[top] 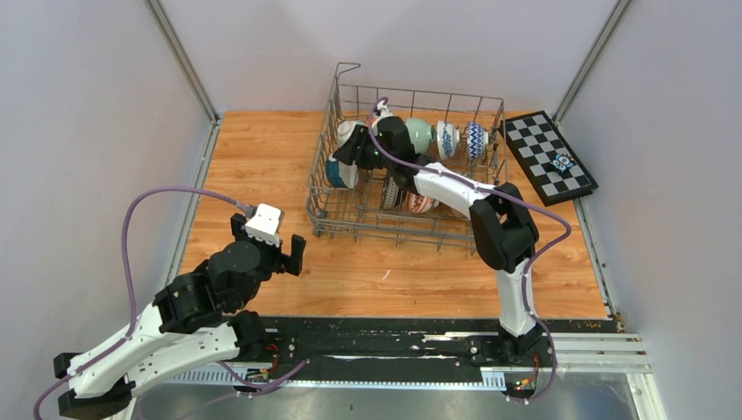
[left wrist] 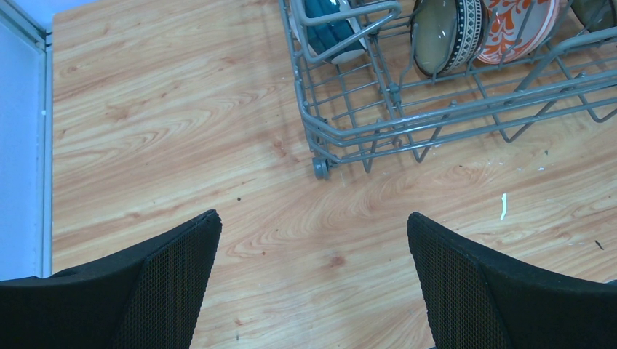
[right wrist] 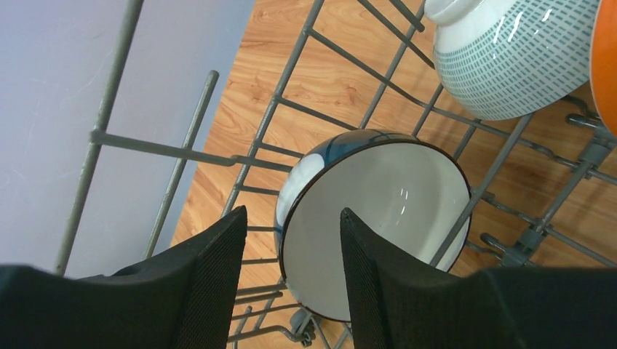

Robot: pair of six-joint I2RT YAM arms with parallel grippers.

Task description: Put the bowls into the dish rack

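The wire dish rack (top: 407, 234) holds several bowls in rows. My right gripper (top: 346, 150) is over its left side, above a white bowl with a blue outside (top: 341, 177); in the right wrist view the open fingers (right wrist: 204, 283) frame this bowl (right wrist: 378, 196), nothing held. A pale patterned bowl (right wrist: 509, 65) and an orange bowl (right wrist: 604, 65) sit beside it. My left gripper stands open and empty over bare table, front-left of the rack. A patterned bowl (left wrist: 444, 36) and a red-white bowl (left wrist: 516, 29) show in the rack.
A checkered board (top: 542, 157) lies right of the rack. The wooden table (top: 245, 157) is clear at left and in front. Walls enclose the sides and back.
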